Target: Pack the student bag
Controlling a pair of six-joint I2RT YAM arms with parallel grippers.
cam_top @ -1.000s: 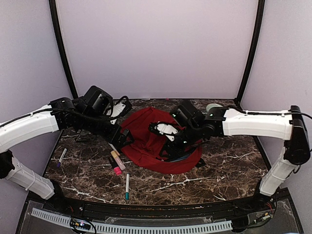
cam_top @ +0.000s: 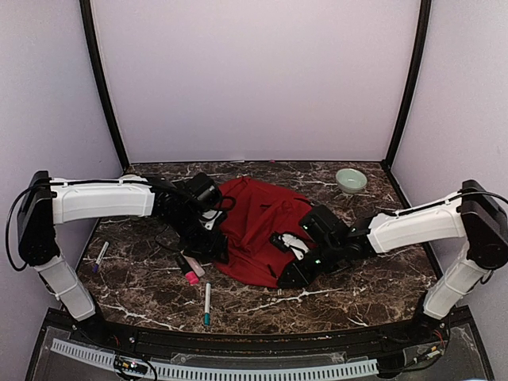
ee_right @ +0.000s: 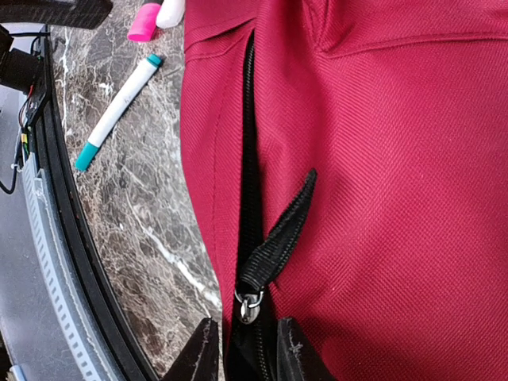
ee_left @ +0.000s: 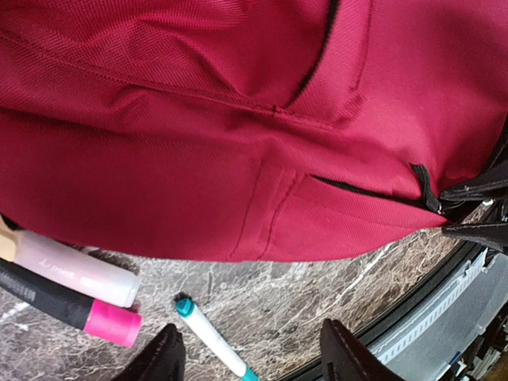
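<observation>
The red student bag point(cam_top: 258, 214) lies mid-table, its near edge toward me. In the right wrist view, a black zipper slider point(ee_right: 250, 305) with a fabric pull tab point(ee_right: 290, 226) sits on the bag's opening. My right gripper has its fingers part-way apart, one on each side of the black zipper end; no firm grip shows. My left gripper is open and empty, over the bag's left near edge. On the table lie a teal-capped marker point(ee_left: 213, 337), a pink-capped black marker point(ee_left: 71, 305) and a pale tube point(ee_left: 75, 267).
A purple-tipped marker point(cam_top: 100, 255) rests at the far left. At the back right stands a pale green bowl point(cam_top: 351, 180). The right side of the table is bare except for the bowl, and a white slotted rail point(cam_top: 262, 371) runs along the front.
The right gripper has come forward and right to the bag's near edge. The left gripper has moved right and slightly forward. The loose markers have stayed put.
</observation>
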